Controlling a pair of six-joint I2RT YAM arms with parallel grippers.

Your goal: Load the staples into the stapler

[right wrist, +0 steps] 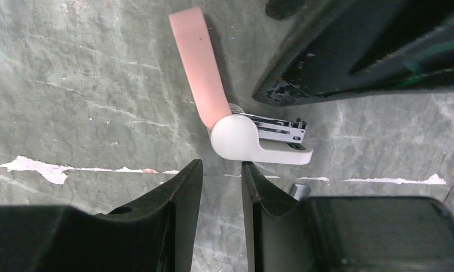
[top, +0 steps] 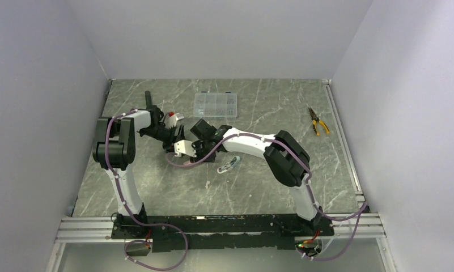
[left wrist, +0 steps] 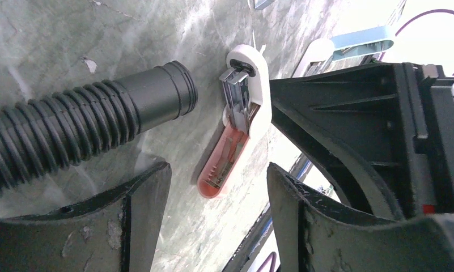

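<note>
The pink-and-white stapler (left wrist: 257,107) lies opened on the table in the left wrist view, its metal magazine (left wrist: 237,96) along the white part and its pink arm swung away. My left gripper is open, its fingers either side of the pink arm's end, with nothing visibly gripped. In the right wrist view the stapler's pink arm (right wrist: 199,65) and white hinge end (right wrist: 236,137) lie just beyond my right gripper. That gripper is part open, and its gap looks empty. A small grey piece (right wrist: 300,191), perhaps staples, sits beside its right finger.
A teal stapler (top: 228,164) lies right of the hands. Behind them stands a clear compartment box (top: 215,105); yellow-handled pliers (top: 317,121) are far right. A black ribbed tube (left wrist: 94,116) shows left of the stapler. The front table is mostly clear.
</note>
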